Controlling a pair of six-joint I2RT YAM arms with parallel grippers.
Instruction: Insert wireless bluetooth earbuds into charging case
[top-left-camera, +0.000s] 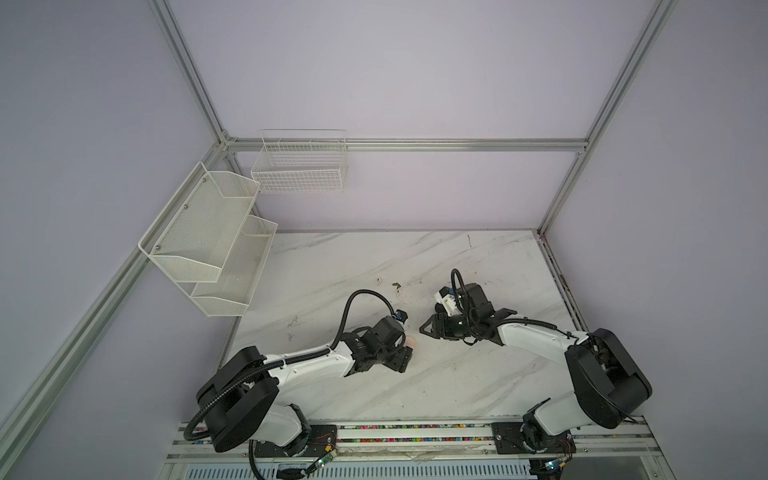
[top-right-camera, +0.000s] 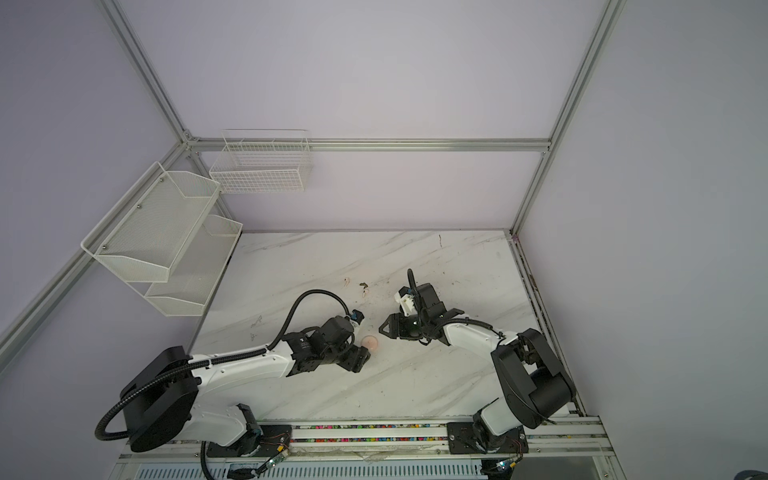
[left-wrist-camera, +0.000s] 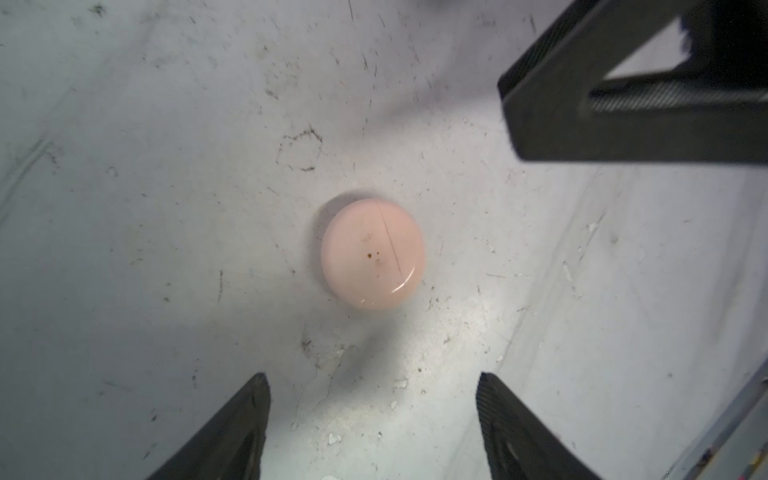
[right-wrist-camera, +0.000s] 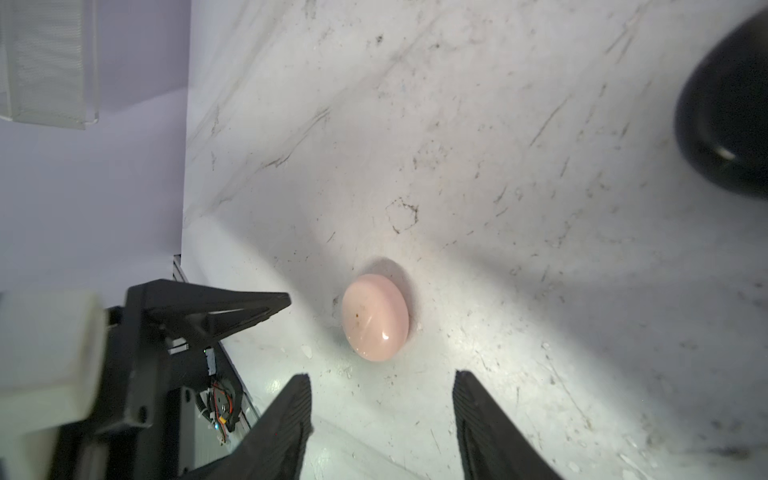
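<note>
A smooth pale pink round case (left-wrist-camera: 373, 254) lies on the marbled table; it appears closed, with small dark marks on top. It is between the two grippers, also seen as a pink disc (top-right-camera: 369, 343). My left gripper is open, its fingers wide apart with nothing between. My right gripper stands with its fingers well apart and empty, and the pink case (right-wrist-camera: 375, 317) shows just beyond its tips. A glossy black rounded object (right-wrist-camera: 732, 112) is cut off at the right wrist view's upper right. I cannot make out any separate earbuds.
A finger of the right arm (left-wrist-camera: 608, 104) reaches into the left wrist view close to the case. A small dark brownish mark or scrap (top-left-camera: 397, 285) lies farther back. White wire shelves (top-left-camera: 212, 240) hang at the left wall. The table's back area is mostly clear.
</note>
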